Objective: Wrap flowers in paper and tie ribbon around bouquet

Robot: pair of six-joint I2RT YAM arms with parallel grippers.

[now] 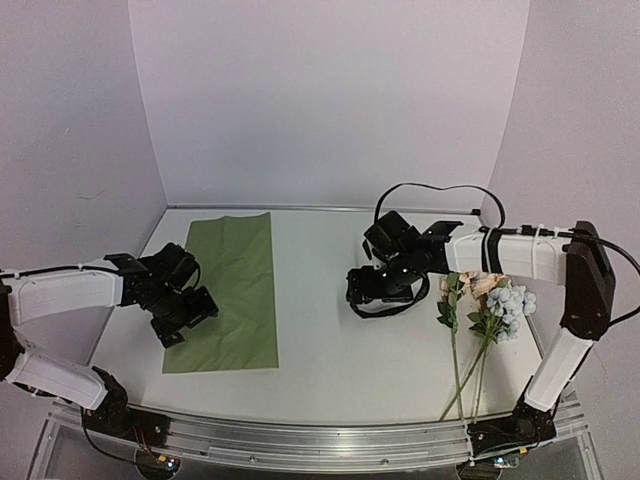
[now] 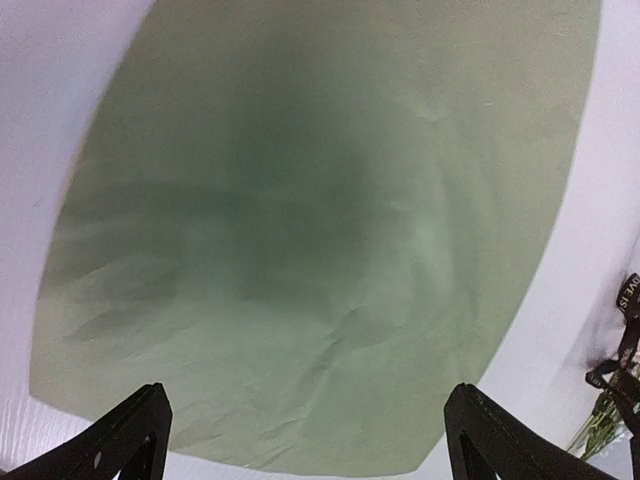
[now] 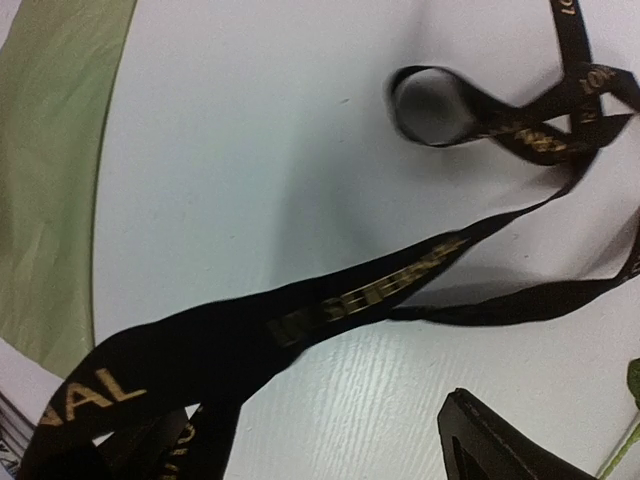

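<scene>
A green wrapping sheet [image 1: 240,270] lies flat on the left of the table, its long sides running front to back. My left gripper [image 1: 188,322] is over its left front part, open, with only the sheet showing between its fingers in the left wrist view. A black ribbon with gold lettering [image 3: 350,300] stretches under my right gripper [image 1: 372,290]. The ribbon drapes over this gripper's left finger and hides it in the right wrist view; the other finger [image 3: 475,440] stands well apart. The flowers, blue [image 1: 510,303] and peach [image 1: 487,283], lie at the right with stems toward the front.
Loops of the ribbon curl loosely at the upper right of the right wrist view. White table [image 1: 320,370] is bare between the sheet and the flower stems. A metal rail [image 1: 320,435] runs along the front edge, and walls close the sides and back.
</scene>
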